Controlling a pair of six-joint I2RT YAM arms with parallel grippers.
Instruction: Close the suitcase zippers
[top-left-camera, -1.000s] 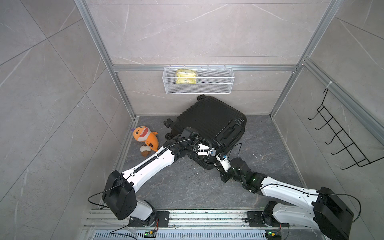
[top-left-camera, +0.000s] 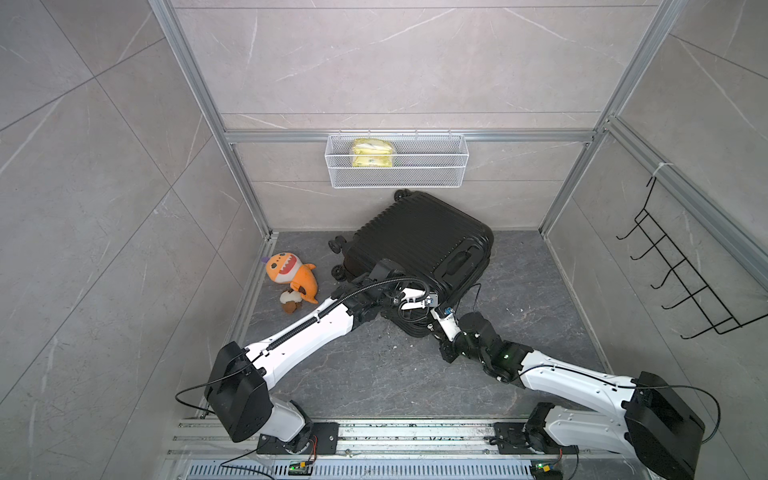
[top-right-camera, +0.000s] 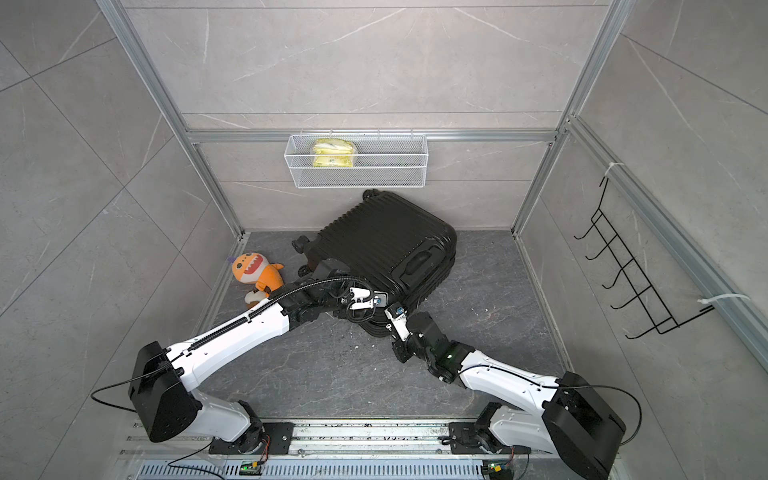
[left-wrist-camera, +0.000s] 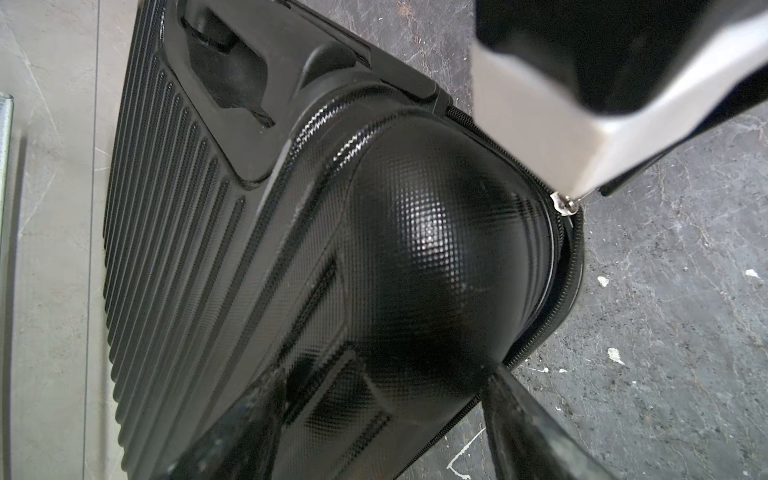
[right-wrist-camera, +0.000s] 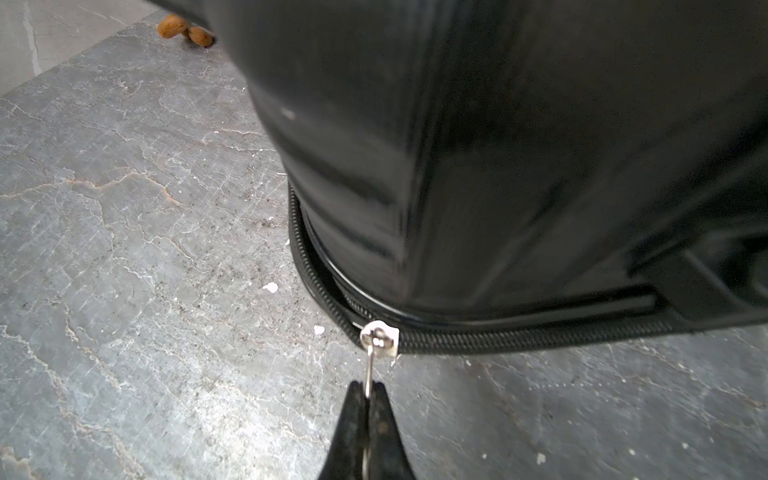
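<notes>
The black ribbed suitcase (top-left-camera: 416, 236) lies flat on the floor, its near corner under both grippers. In the right wrist view, my right gripper is shut on the thin metal pull of a silver zipper slider (right-wrist-camera: 379, 337) at that corner. To the slider's right the zipper (right-wrist-camera: 520, 339) runs closed; to its left, around the corner, the two tracks stand apart. My left gripper, partly open and empty, hangs over the suitcase corner (left-wrist-camera: 436, 240), its fingers (left-wrist-camera: 528, 424) spread on either side. The same slider (left-wrist-camera: 565, 203) shows beside the right arm's white part.
An orange shark toy (top-left-camera: 292, 276) lies left of the suitcase. A white wire basket (top-left-camera: 400, 177) hangs on the back wall, and a black hook rack (top-left-camera: 680, 272) on the right wall. Both arms are close together at the corner. Floor (top-left-camera: 384, 384) in front is clear.
My left gripper has shifted slightly to the right over the corner. The right arm and the suitcase look almost unmoved.
</notes>
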